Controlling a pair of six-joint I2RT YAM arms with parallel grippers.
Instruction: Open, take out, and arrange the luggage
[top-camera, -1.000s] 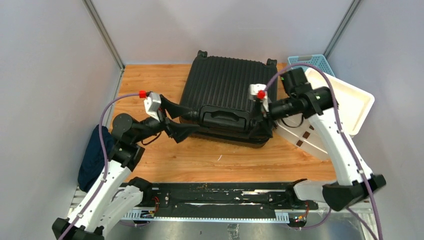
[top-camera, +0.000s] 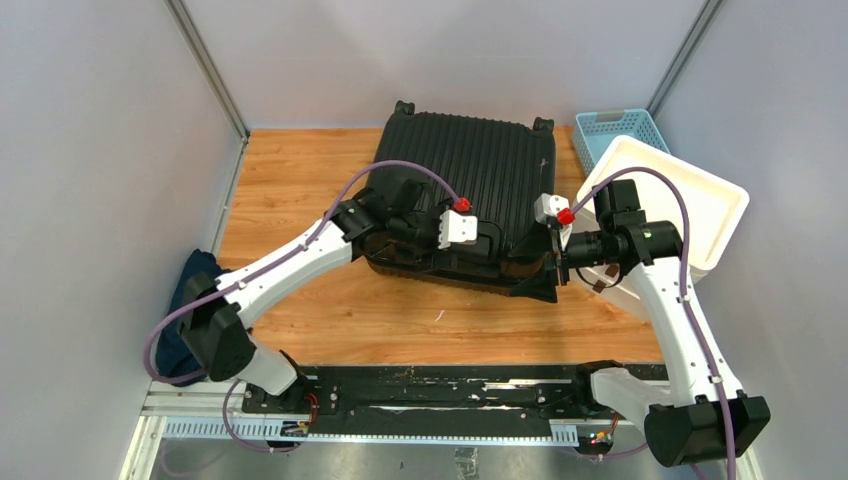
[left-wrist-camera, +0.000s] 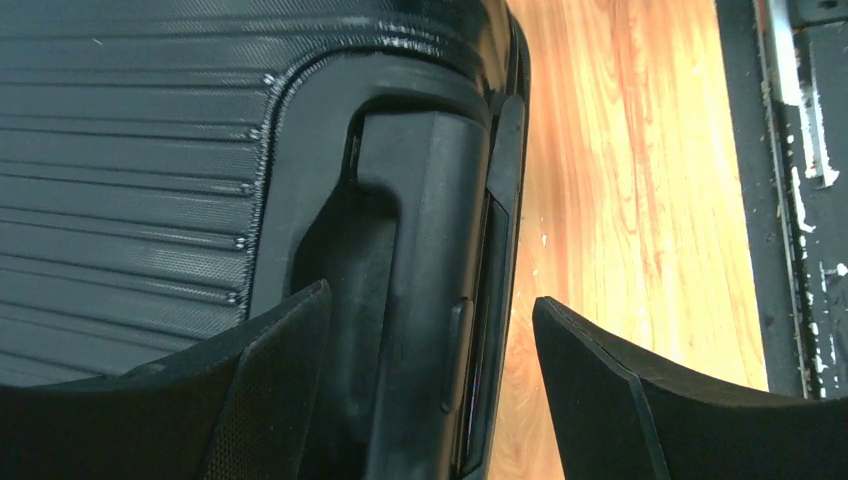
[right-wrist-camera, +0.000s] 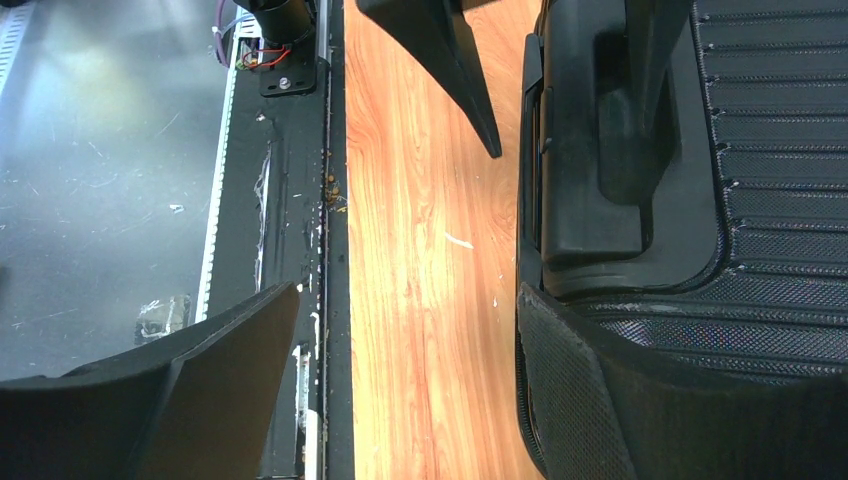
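Note:
A black ribbed suitcase (top-camera: 470, 155) lies closed on the wooden table (top-camera: 295, 170), its handle recess toward the front. My left gripper (top-camera: 435, 255) is over the front handle; in the left wrist view its fingers stand apart (left-wrist-camera: 431, 320) around the black handle bar (left-wrist-camera: 420, 240), not visibly closed on it. My right gripper (top-camera: 530, 270) stands open at the front right corner of the suitcase. In the right wrist view the table in front of the suitcase shows between its fingers, and the left gripper's dark fingers hang one over the table and one over the handle recess.
A cream bin (top-camera: 670, 190) and a blue basket (top-camera: 610, 125) sit at the back right. A dark blue cloth (top-camera: 180, 340) lies at the left. The table in front of the suitcase is bare, bordered by a rail.
My left gripper has moved right, over the suitcase handle. The right arm shifted rightward to the corner.

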